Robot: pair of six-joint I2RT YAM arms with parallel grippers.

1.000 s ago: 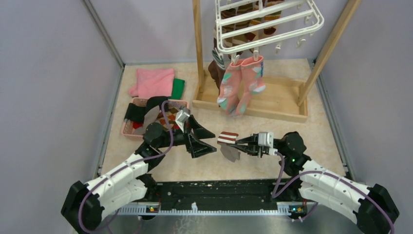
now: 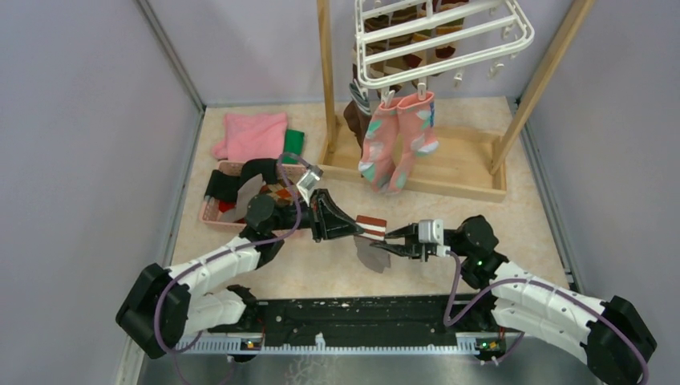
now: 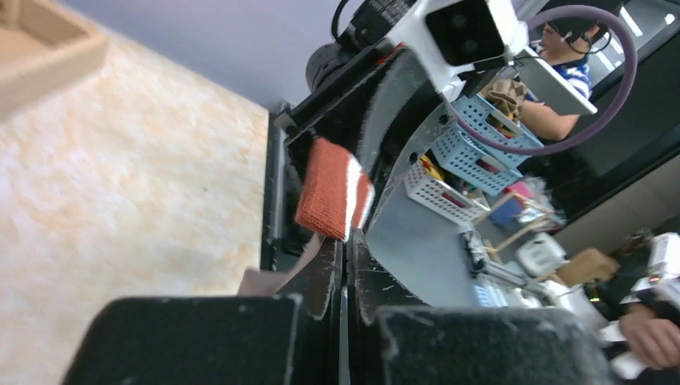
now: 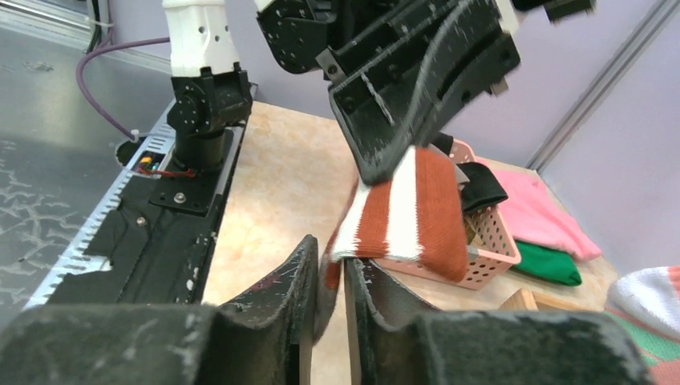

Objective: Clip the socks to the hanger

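Observation:
A brown-and-white striped sock (image 2: 370,222) with a grey lower part is held up between my two grippers over the middle of the table. My left gripper (image 2: 360,231) is shut on its edge; in the left wrist view the fingertips meet at the sock (image 3: 325,188). From the other side, my right gripper has its fingers slightly parted, with the sock (image 4: 437,210) hanging partly in the gap. The white hanger (image 2: 441,42) is at the top of the top view, with a pair of pink socks (image 2: 380,140) and several striped ones clipped on.
A pink basket (image 2: 211,215) of socks stands behind the left arm. A pink cloth (image 2: 252,136) and a green cloth (image 2: 293,143) lie behind it. The hanger's wooden base (image 2: 461,164) fills the back right. Some clips (image 2: 459,78) on the hanger's right are empty.
My left gripper was open and apart from the sock; it has moved right and shut on its edge. The right gripper's fingers have parted a little, its arm nearly still.

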